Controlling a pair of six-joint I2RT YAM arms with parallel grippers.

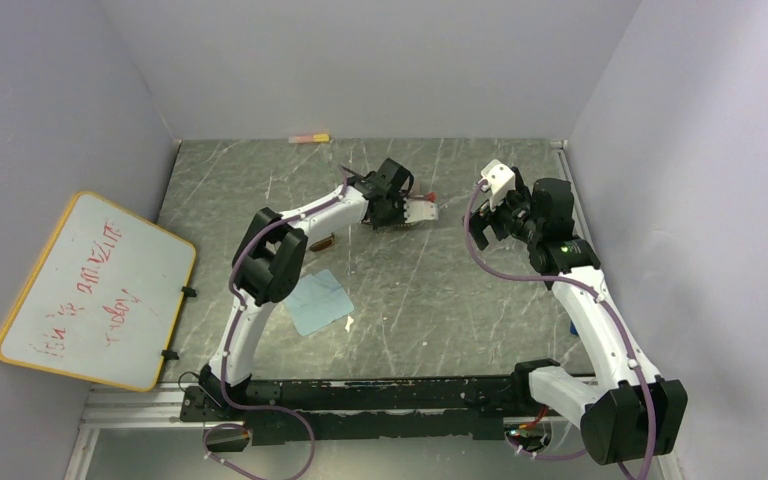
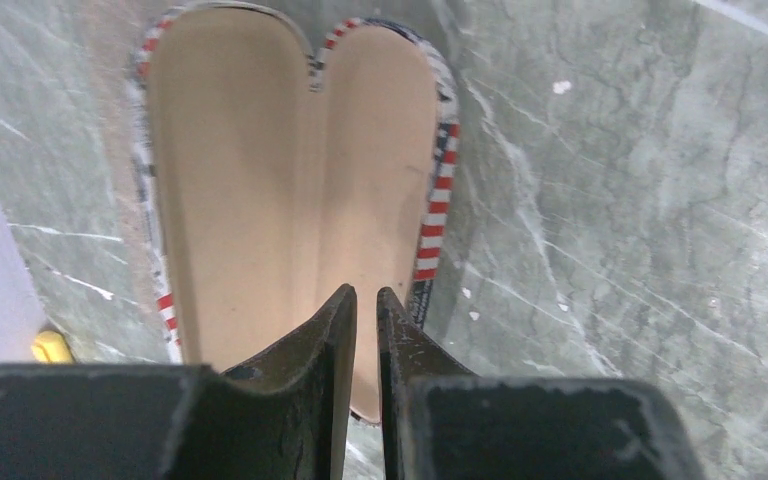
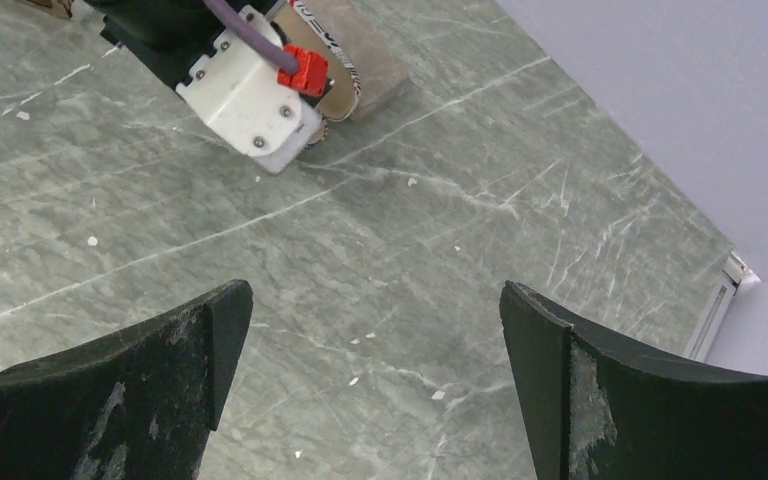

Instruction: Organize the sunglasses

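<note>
An open sunglasses case (image 2: 220,180) with a beige lining and striped rim lies under my left gripper, mostly hidden by it in the top view. That gripper's fingertips are close together over the case's lining, with a narrow gap showing; nothing visible is held. Brown sunglasses (image 1: 322,243) lie left of the case, with a light blue cloth (image 1: 318,302) further toward the front. My right gripper stands open and empty over the right side of the table.
A pink-yellow object (image 1: 309,138) lies at the back edge. A whiteboard (image 1: 95,290) stands at the left. The table's middle front and right are mostly clear.
</note>
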